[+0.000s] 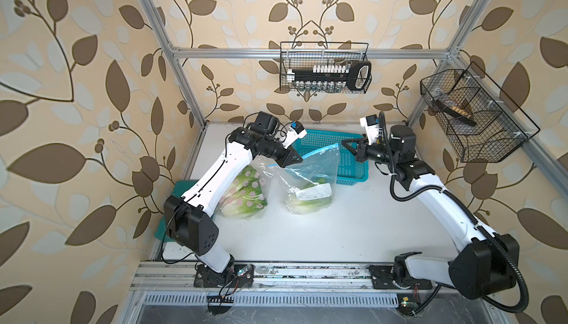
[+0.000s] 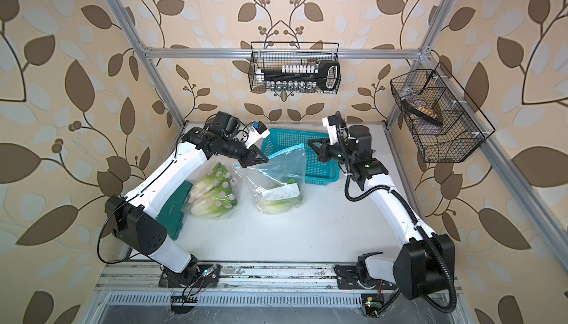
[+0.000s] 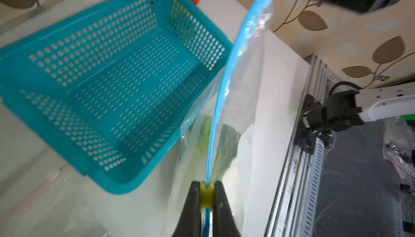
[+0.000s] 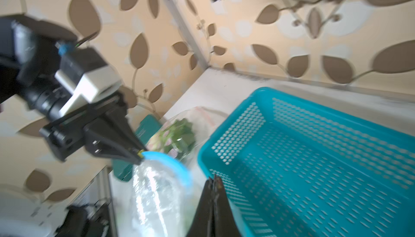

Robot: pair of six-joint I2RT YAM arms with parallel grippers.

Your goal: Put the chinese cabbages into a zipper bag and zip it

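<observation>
A clear zipper bag [image 1: 310, 179] with a blue zip strip and a pale green cabbage inside stands in the middle. My left gripper is shut on the strip at a yellow piece near its left end. My right gripper is shut with nothing visible between its fingers, beside the strip's right end in the top views. Left of this bag, another clear bag [image 2: 210, 197] holds leafy cabbages.
A teal basket [image 2: 322, 173] stands behind the bag. A green board [image 2: 174, 208] lies at the left. Wire racks hang on the back and right walls. The front right of the table is clear.
</observation>
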